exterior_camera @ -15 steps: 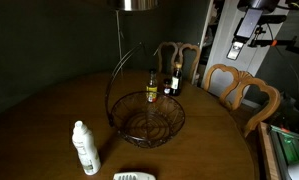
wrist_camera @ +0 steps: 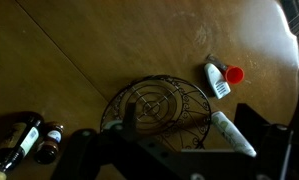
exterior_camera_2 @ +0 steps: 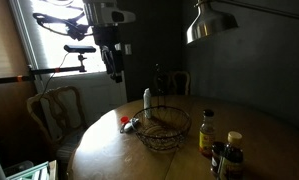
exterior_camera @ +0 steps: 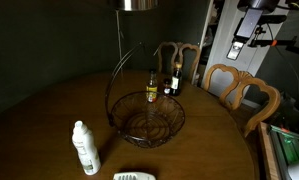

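Observation:
My gripper (exterior_camera_2: 119,62) hangs high above the table, well clear of everything on it. In the wrist view its dark fingers stand apart, with no object held between them. Below is a black wire basket (exterior_camera: 149,134) with a tall arched handle; it looks empty. To one side of the basket stands a white bottle (exterior_camera: 86,148), and near the table's front lies a white slotted tool head (exterior_camera: 134,176). The wrist view shows a red item (wrist_camera: 234,75) touching or close beside that tool. Dark sauce bottles (exterior_camera_2: 231,157) stand on the basket's other side.
A yellow-labelled bottle (exterior_camera: 152,88) is close behind the basket. A metal lamp (exterior_camera_2: 211,22) hangs over the table. Wooden chairs (exterior_camera: 229,85) stand along the far edge. Bare wooden tabletop (exterior_camera: 204,150) lies right of the basket in the first exterior view.

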